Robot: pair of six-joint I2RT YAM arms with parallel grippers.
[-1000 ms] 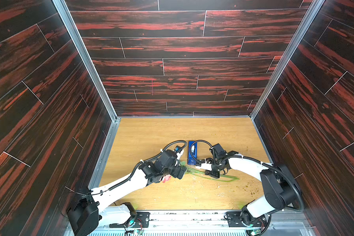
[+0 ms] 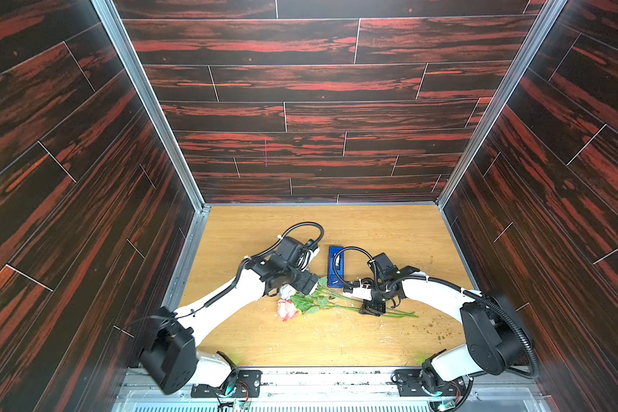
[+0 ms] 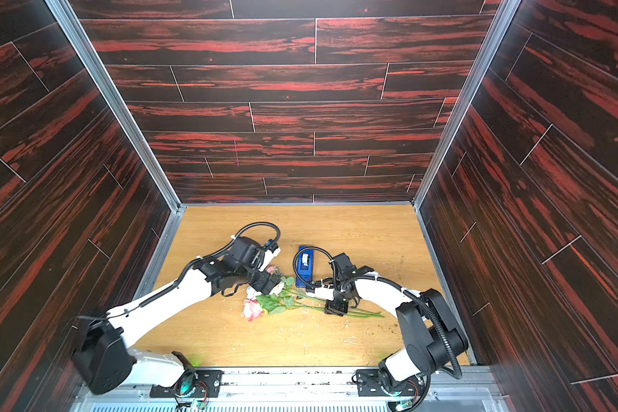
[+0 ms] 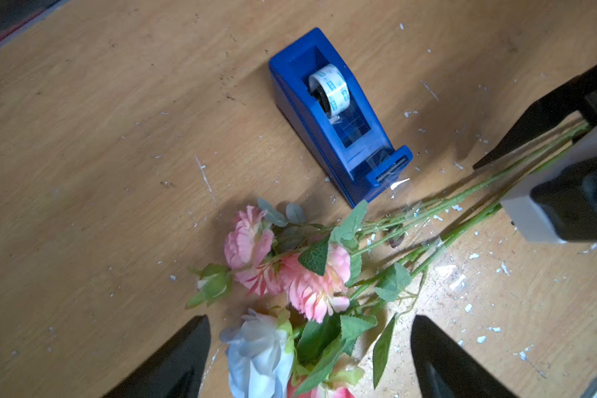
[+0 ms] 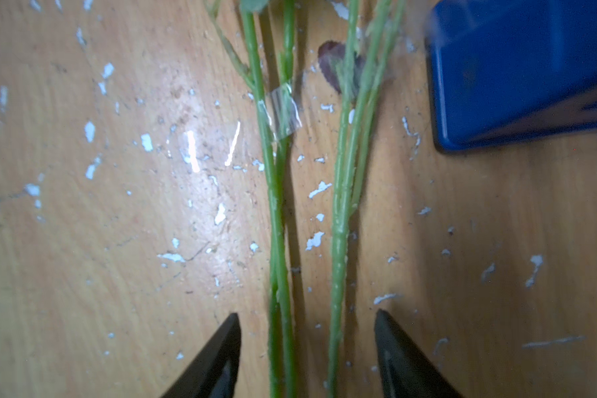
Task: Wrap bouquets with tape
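Pink and white flowers (image 4: 315, 282) lie on the table in two bunches, their green stems running to the right. Clear tape (image 5: 285, 111) clings to one pair of stems (image 5: 275, 199); the other stems (image 5: 341, 219) lie beside it, with a blurred clear film near their upper end. The blue tape dispenser (image 4: 351, 126) with its white roll (image 4: 330, 89) stands behind the stems. My left gripper is open above the blossoms, its fingers apart. Around both sets of stems, my right gripper has its fingers spread, apart from the stems.
Pale scraps (image 5: 315, 240) are scattered over the wooden table (image 2: 254, 223). The right gripper's body stands close to the dispenser's front end. Bare table lies behind and in front of the flowers.
My left arm has moved, uncovering the white and pink flowers. The right gripper has shifted only slightly.
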